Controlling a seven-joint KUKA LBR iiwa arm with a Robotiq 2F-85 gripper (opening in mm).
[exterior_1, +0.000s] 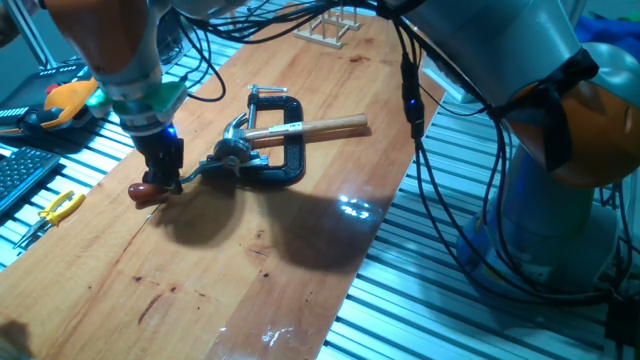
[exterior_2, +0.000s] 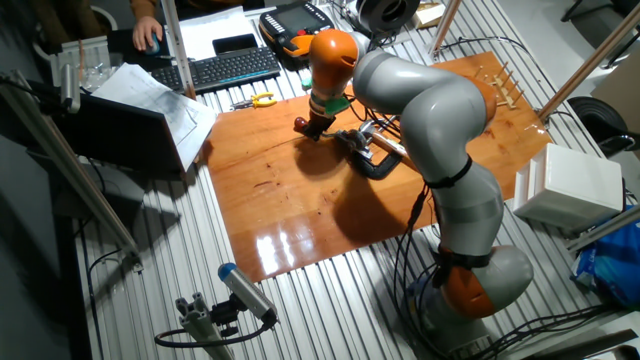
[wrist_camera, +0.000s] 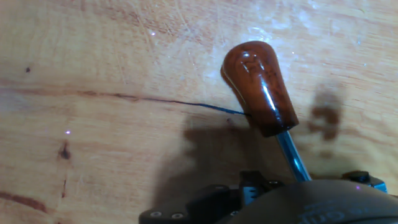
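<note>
A glossy brown wooden handle (wrist_camera: 258, 87) with a thin metal shaft (wrist_camera: 292, 157) lies over the wooden table. In the wrist view the shaft runs down between my gripper's (wrist_camera: 312, 184) two fingers, which stand well apart on either side of it; its lower part is hidden behind the gripper body. Exterior view 1 has my gripper (exterior_1: 165, 184) pointing down right at the handle (exterior_1: 146, 194), its fingers dark and hard to make out. From there the bent metal shaft (exterior_1: 193, 174) leads toward a metal mechanism (exterior_1: 233, 152).
Close to the gripper's right lie a black C-clamp (exterior_1: 293, 150) and a claw hammer (exterior_1: 325, 125). Yellow-handled pliers (exterior_1: 62, 208) rest at the left edge. A wooden rack (exterior_1: 328, 30) stands at the far end. The table's near part (exterior_1: 200, 300) is clear.
</note>
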